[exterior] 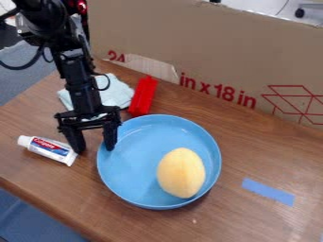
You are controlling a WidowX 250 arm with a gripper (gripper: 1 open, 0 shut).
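My black gripper (94, 145) is lowered at the left rim of the blue plate (139, 189), its two fingers apart and pointing down, with nothing visible between them. A white Colgate toothpaste tube (48, 149) lies on the wooden table just left of the fingers. A yellow oval object (180, 173) sits on the right part of the plate. A red object (144, 95) lies behind the plate, and a white cloth (116, 93) is partly hidden behind the arm.
A large cardboard box (228, 57) stands along the back. A strip of blue tape (267, 191) is on the table (265, 151) at the right, where the surface is mostly clear. The table's edge runs along the lower left.
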